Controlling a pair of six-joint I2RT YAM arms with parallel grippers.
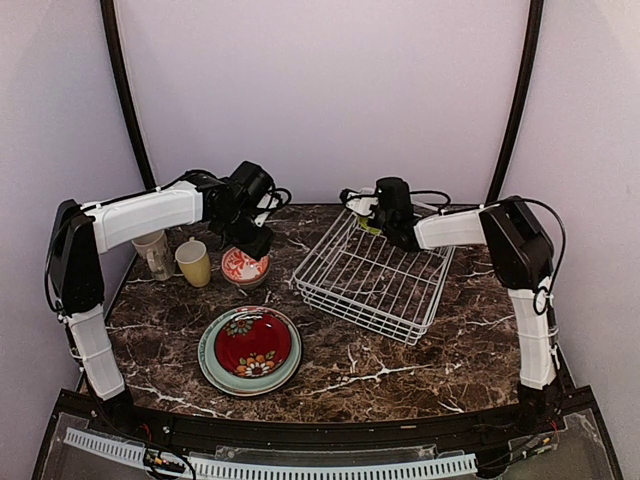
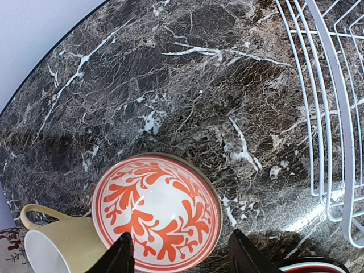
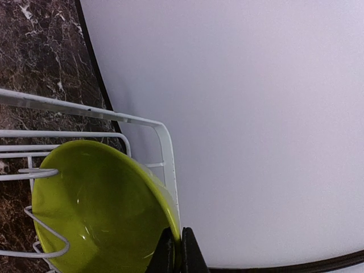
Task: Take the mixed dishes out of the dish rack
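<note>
A green bowl (image 3: 96, 205) leans on its side in the back left corner of the white wire dish rack (image 1: 375, 325). Its rim is pinched by my right gripper, whose fingers are closed around the edge. From above, the right arm covers most of that bowl (image 1: 368, 226). My left gripper hovers open over the bowl with orange leaf patterns (image 2: 162, 210), nothing between its fingers. That patterned bowl rests on the counter left of the rack.
A yellow mug (image 1: 195, 265) and a pale mug (image 1: 153, 252) stand left of the patterned bowl. A red flowered plate (image 1: 253, 345) lies on a larger pale green plate (image 1: 211, 365) in front. Bare counter (image 1: 370, 385) stretches before the rack.
</note>
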